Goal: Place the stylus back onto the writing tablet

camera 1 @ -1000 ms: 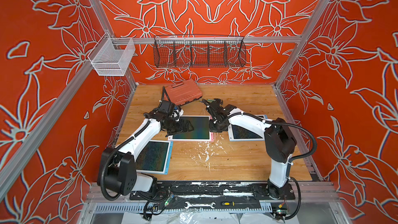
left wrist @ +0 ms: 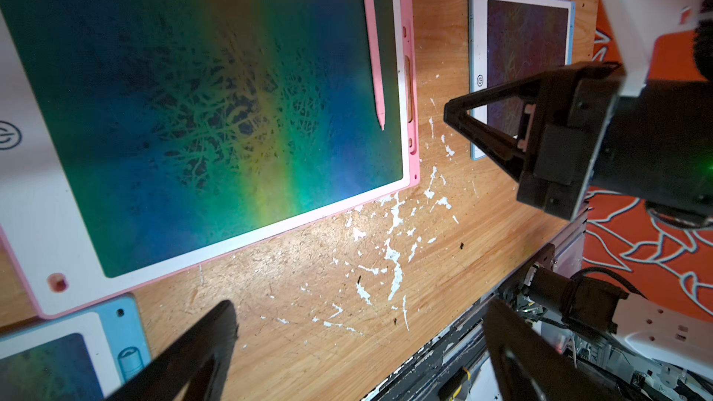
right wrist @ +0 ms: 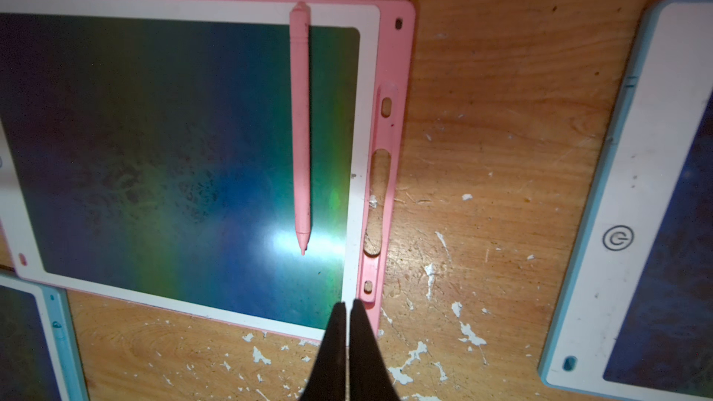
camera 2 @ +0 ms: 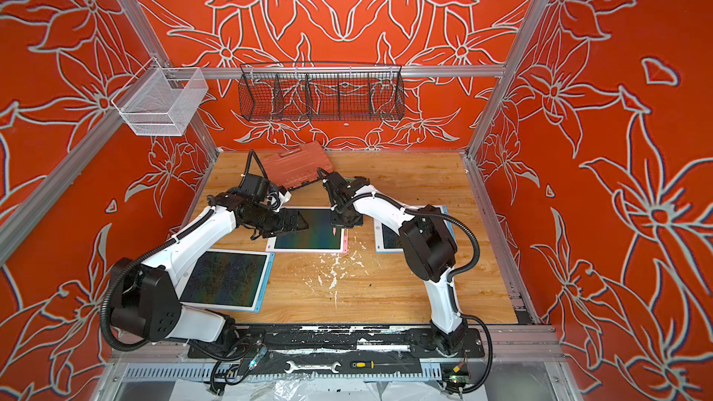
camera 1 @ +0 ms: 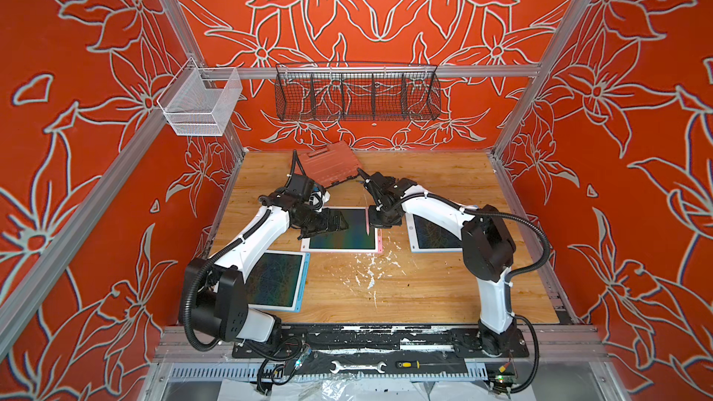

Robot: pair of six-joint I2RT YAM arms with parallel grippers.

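A pink stylus (right wrist: 300, 119) lies lengthwise on the screen of the pink-bordered tablet (right wrist: 185, 178), near the edge with the empty holder slot, tip toward the table's front. My right gripper is over that tablet's right side, near the stylus's tip end; its fingertips are close together in the right wrist view, with a narrow gap and nothing visible between them. My left gripper hangs over the left part of the middle tablet, its blurred fingers wide open and empty. The right gripper also shows at the upper right of the left wrist view.
Blue-bordered tablets lie to the right (right wrist: 624, 178) and at the front left (camera 1: 274, 278). A red case (camera 1: 326, 163) sits at the back. Wire baskets (camera 1: 356, 93) hang on the frame. Bare wood (camera 1: 371, 297) is free in the front middle.
My right arm has shifted left and a little back over the middle tablet's right side since a second ago. The left arm has risen or shifted very slightly.
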